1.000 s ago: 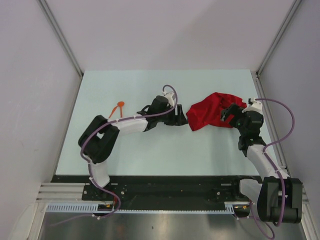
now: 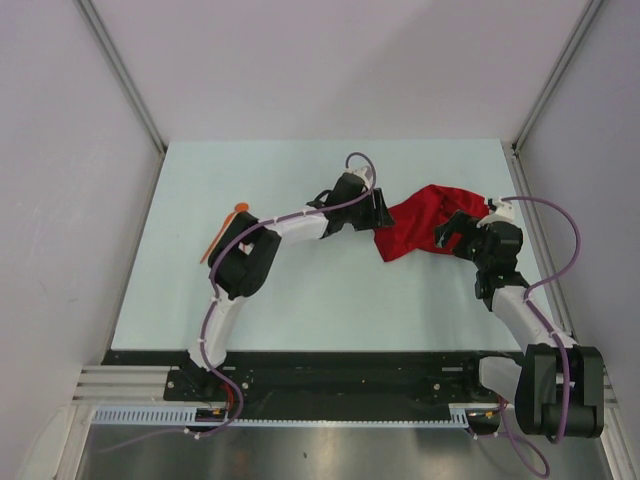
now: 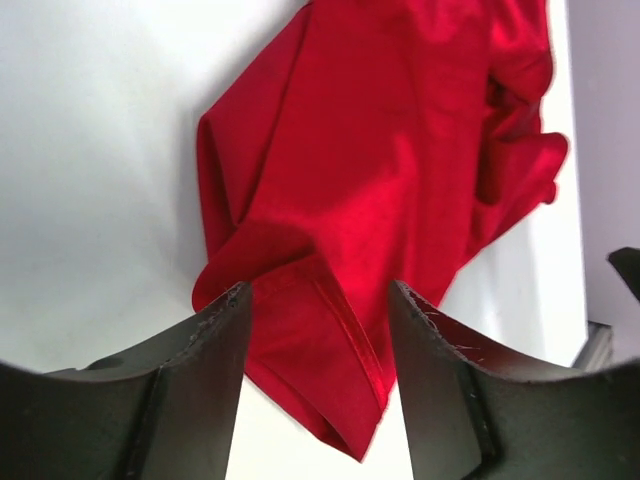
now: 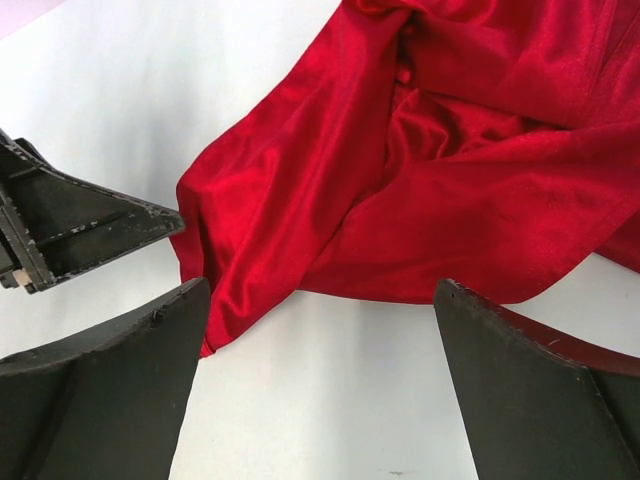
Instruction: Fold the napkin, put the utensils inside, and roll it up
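A crumpled red napkin (image 2: 422, 215) lies on the right half of the white table, creased and partly folded. My left gripper is part open over the napkin's left corner, the red cloth showing between and beyond its fingers. My right gripper stands open above the napkin's right part, nothing gripped. In the right wrist view a dark finger of the left gripper reaches in beside the cloth. The orange utensils (image 2: 238, 208) lie at the table's left, partly behind the left arm.
The table (image 2: 280, 310) is clear at the front and back. Its right edge runs close behind the right arm.
The left arm has moved right and up to the napkin's left corner. The right arm has shifted very little; the napkin looks unchanged.
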